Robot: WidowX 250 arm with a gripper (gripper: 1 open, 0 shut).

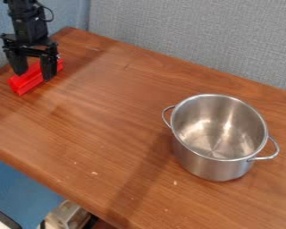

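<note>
My black gripper [31, 55] is at the top left of the camera view, hanging down over a red elongated object [26, 82] near the table's left edge. Its fingers straddle or touch the red object; whether they are closed on it cannot be made out. A large steel pot [217, 134] with two side handles stands upright and apparently empty on the right half of the wooden table.
The middle and front of the table are clear. A grey wall [193, 36] runs along the back, and a blue surface [21, 170] lies below the table's left edge.
</note>
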